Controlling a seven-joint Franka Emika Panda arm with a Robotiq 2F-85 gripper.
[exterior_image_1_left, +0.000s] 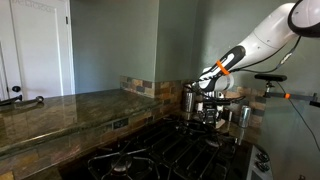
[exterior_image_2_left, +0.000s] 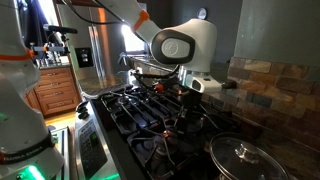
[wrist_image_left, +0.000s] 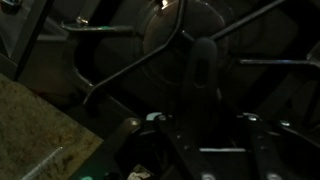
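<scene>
A dark, rounded, slotted piece, like a utensil handle (wrist_image_left: 201, 72), stands up between the fingers of my gripper in the wrist view. The gripper is shut on it; its lower part is lost in shadow. In exterior view 1 the gripper (exterior_image_1_left: 212, 112) hangs low over the far end of the black stove (exterior_image_1_left: 175, 145). Exterior view 2 has the gripper (exterior_image_2_left: 185, 103) above the grates, its fingertips hard to make out there.
A pan with a glass lid (exterior_image_2_left: 247, 158) sits at the stove's near right corner in exterior view 2. Tiled wall (exterior_image_2_left: 275, 90) runs behind the stove. A granite counter (exterior_image_1_left: 70, 115) lies on the left in exterior view 1, with a dark object at its left end.
</scene>
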